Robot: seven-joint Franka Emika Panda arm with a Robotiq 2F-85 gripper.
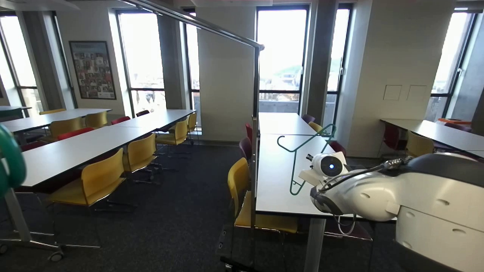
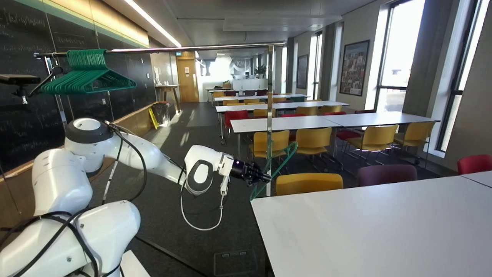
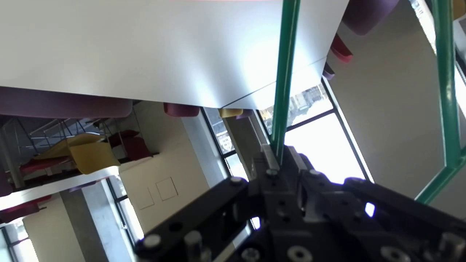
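A green hanger (image 1: 294, 167) is held out over the near white table's side, its hook toward the left in exterior view 1. My gripper is shut on one of its thin bars, which rises from between the fingertips in the wrist view. From exterior view 2, the same gripper (image 2: 269, 178) is at the hanger (image 2: 284, 163), close to the rail's upright post. The hanger is tilted and appears clear of the tabletop. In exterior view 1 the arm's wrist and camera hide the fingers.
A metal rail (image 2: 193, 48) runs overhead, with several green hangers (image 2: 87, 79) bunched at its far left end. Its upright post (image 2: 270, 110) stands near the white table (image 2: 383, 221), which is bare. A yellow chair (image 2: 309, 183) is beside that table.
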